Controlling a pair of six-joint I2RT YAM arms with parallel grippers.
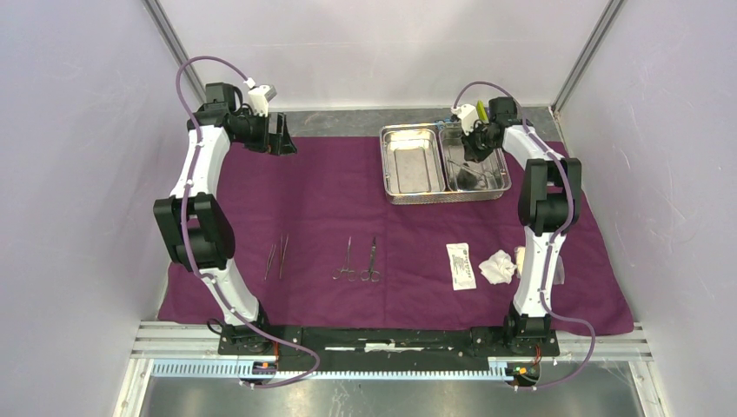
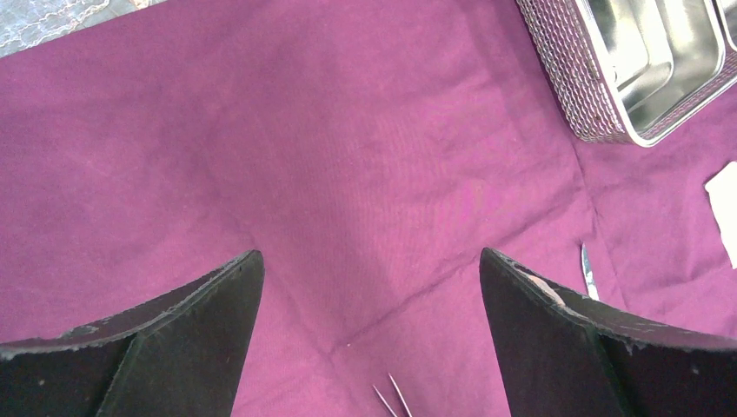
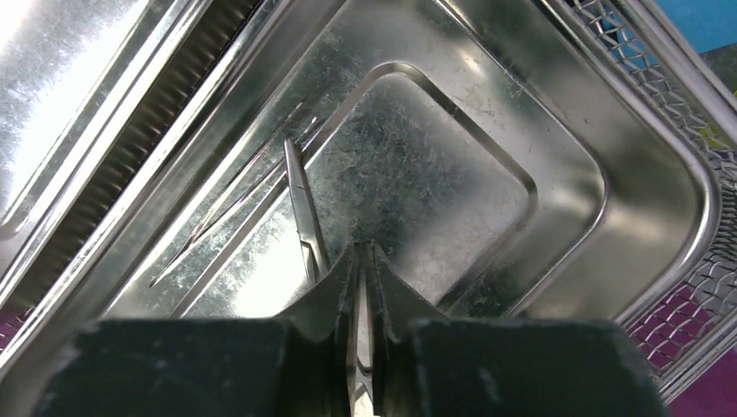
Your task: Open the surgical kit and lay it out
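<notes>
In the right compartment of the metal tray point(image 1: 417, 200), my right gripper hangs over a scissor-like instrument point(image 3: 302, 204). Its fingertips are close together with a narrow gap. The instrument's middle passes behind them, and part of a ring handle shows low in that gap; whether the fingers grip it is unclear. Thin tweezers point(image 3: 213, 213) lie beside it along the compartment's side. At the far left, my left gripper is open and empty above the cloth. Two ring-handled instruments point(image 1: 371, 265) and two slim ones point(image 1: 282, 258) lie in the cloth's front part.
A white packet point(image 1: 461, 266) and crumpled gauze point(image 1: 498, 268) lie on the purple cloth point(image 1: 339, 191) at front right, with more items partly under the right arm. The tray's left compartment point(image 1: 413, 161) is empty. Bare cloth stretches left of the tray.
</notes>
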